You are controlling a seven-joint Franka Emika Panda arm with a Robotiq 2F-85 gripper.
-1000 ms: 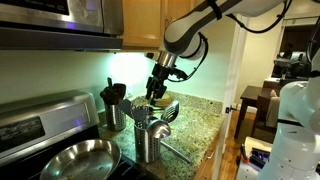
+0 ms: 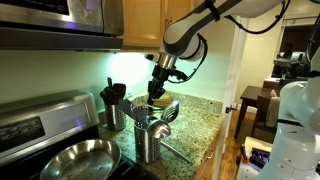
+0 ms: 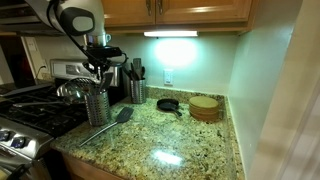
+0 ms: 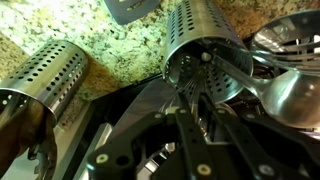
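Observation:
A perforated metal canister (image 2: 147, 143) full of utensils stands on the counter by the stove. Just above it my gripper (image 2: 154, 93) points down among the utensil tops. Seen from the wrist view, the dark gripper fingers (image 4: 207, 108) are close together over the rim of that canister (image 4: 190, 30). Thin metal strands show near the fingertips; whether they are between them or behind is unclear. A shiny ladle (image 4: 290, 98) leans out of the canister, and a slotted metal utensil (image 4: 285, 38) is beside it.
A second canister (image 4: 55, 75) with dark utensils is nearby. A spatula (image 3: 108, 125) lies on the counter. A pan (image 2: 85, 162) sits on the stove. Farther along are a black skillet (image 3: 168, 104) and stacked tan plates (image 3: 205, 105). The front right counter is clear.

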